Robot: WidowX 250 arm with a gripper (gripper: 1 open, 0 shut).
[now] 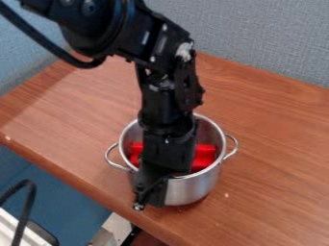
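Note:
A steel pot [197, 188] with two wire handles stands near the front edge of the wooden table. Inside it lies a red object [203, 156], largely covered by the black arm. My black gripper [146, 200] reaches down over the front left of the pot, its tip low by the near rim. Whether its fingers are open or shut, and whether anything is between them, cannot be made out.
The table [270, 115] is clear to the right, left and behind the pot, up to a grey padded wall. Off the front left edge are a blue floor and a white item with a black cable.

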